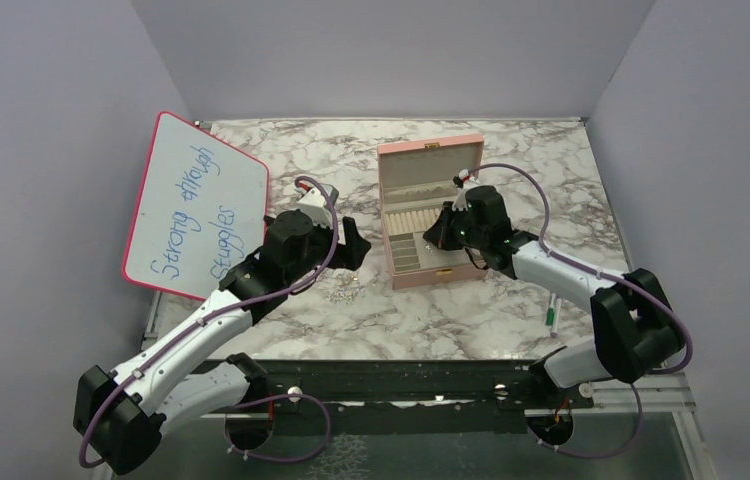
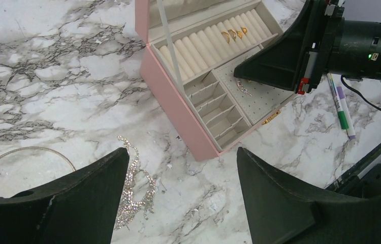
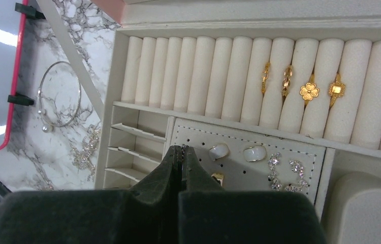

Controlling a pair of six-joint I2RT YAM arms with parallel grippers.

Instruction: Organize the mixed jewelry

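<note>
The pink jewelry box (image 2: pixel 176 114) stands open. Gold rings (image 3: pixel 309 91) sit between the cream rolls; white-stone pieces (image 3: pixel 219 151) and sparkly pieces (image 3: pixel 275 170) lie on the perforated pad. My right gripper is shut over that pad; whether the small glint at its tips is held is unclear. My left gripper stands open left of the box, nothing gripped, above the table where a tangle of sparkly chains (image 2: pixel 132 203) lies. A thin bangle (image 2: pixel 26 148) lies left of the chains.
A whiteboard (image 1: pixel 196 205) with writing covers the table's left side. Markers (image 2: pixel 344 117) lie right of the box. The marble table (image 1: pixel 481 325) is clear in front of the box; grey walls bound the sides and back.
</note>
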